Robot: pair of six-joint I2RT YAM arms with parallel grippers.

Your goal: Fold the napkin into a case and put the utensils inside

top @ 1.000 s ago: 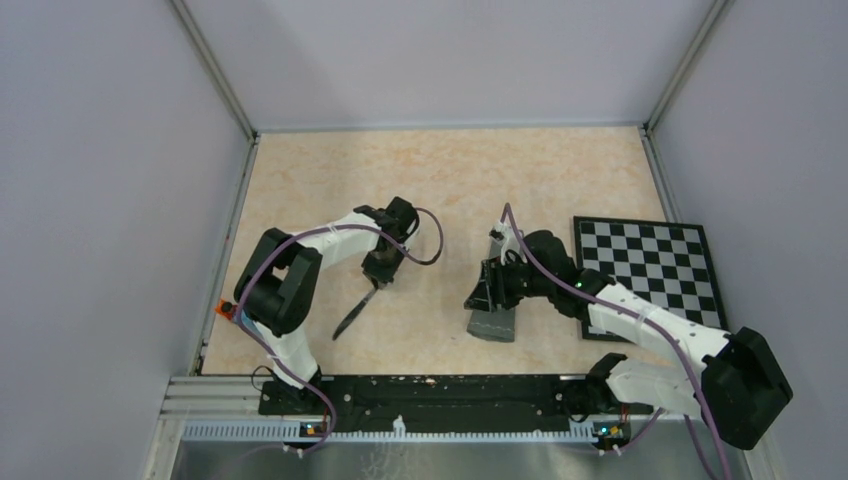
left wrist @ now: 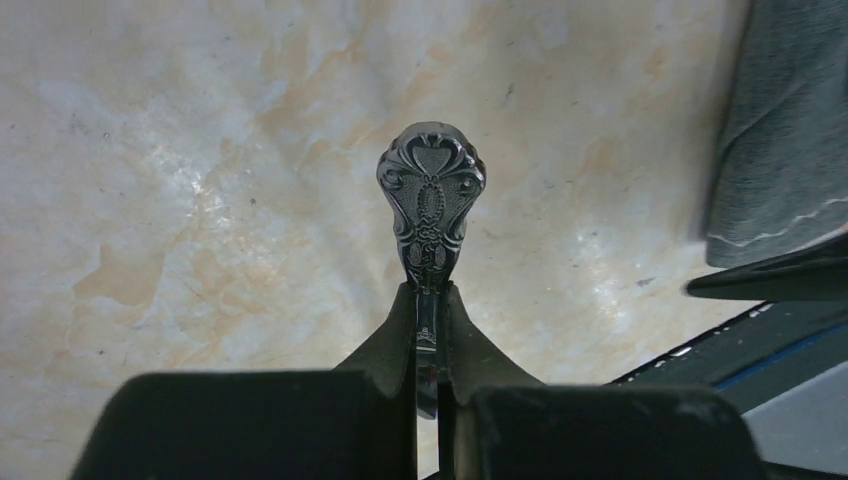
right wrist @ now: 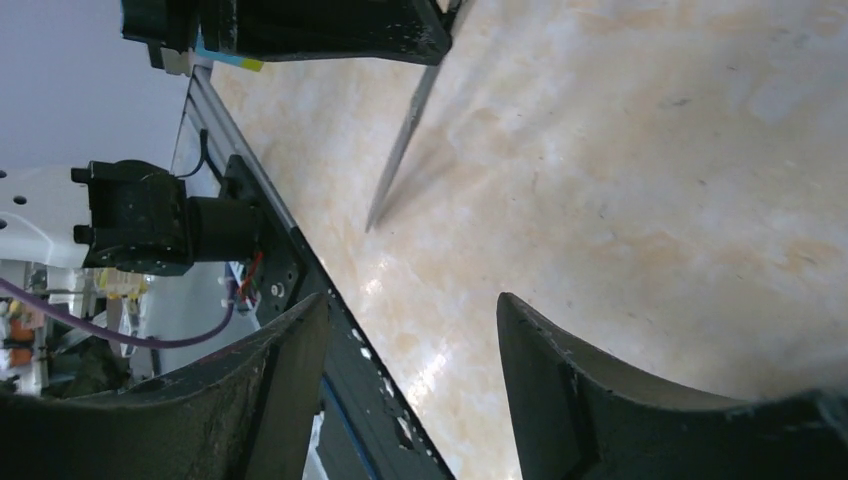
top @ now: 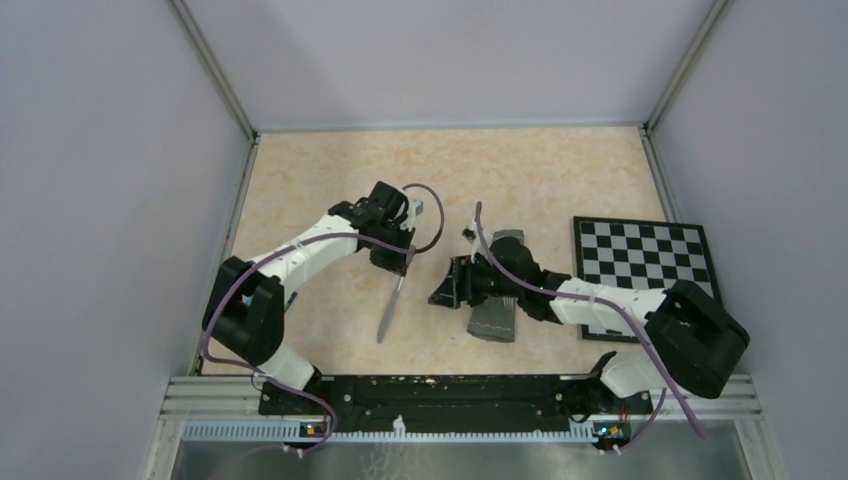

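Note:
A silver knife (left wrist: 430, 200) with an ornate handle is pinched in my left gripper, whose fingers are shut on the handle. From above, its blade (top: 388, 315) points toward the front edge; the right wrist view shows the blade (right wrist: 397, 155) raised off the table. My right gripper (top: 440, 299) stands open and empty to the knife's right. The folded grey napkin (top: 492, 325) lies under and behind the right arm, which hides much of it. A napkin corner (left wrist: 775, 190) also shows at the right of the left wrist view. The fork's tines (top: 507, 303) show faintly on the napkin.
A black-and-white checkered board (top: 640, 240) lies at the right of the table. The back of the tabletop (top: 450, 160) is clear. A dark strip (top: 430, 390) bounds the front edge. The two grippers are close together.
My left gripper has carried the knife right and lifted it, its blade swinging nearer to straight toward the front. My right gripper has moved left, toward the knife, staying open.

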